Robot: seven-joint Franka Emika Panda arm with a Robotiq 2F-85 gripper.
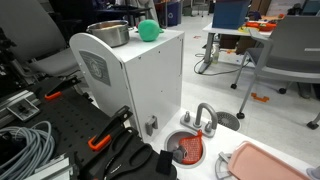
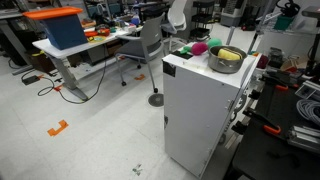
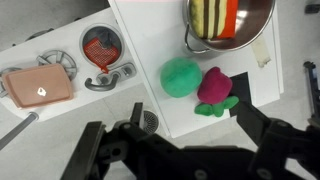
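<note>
My gripper is open, its two dark fingers wide apart at the bottom of the wrist view with nothing between them. Beyond the fingertips, on the white counter top, lie a round green item [image 3: 181, 77] and a magenta toy vegetable [image 3: 214, 86] with green leaves [image 3: 217, 107]. A metal pot [image 3: 250, 42] stands beside them, holding a yellow and brown piece [image 3: 208, 15] and an orange-red piece [image 3: 238, 18]. From the side, the pot [image 1: 110, 33] and the green item [image 1: 149, 30] show on top of the white cabinet [image 1: 150, 85].
A round sink [image 3: 80, 42] contains a red utensil [image 3: 102, 48], with a faucet [image 3: 105, 80] beside it. Near the sink lies a pinkish tray [image 3: 38, 86]. Grey chairs [image 1: 285, 62] and a table with a blue bin [image 2: 56, 30] stand farther off. Cables [image 1: 28, 148] lie at the left.
</note>
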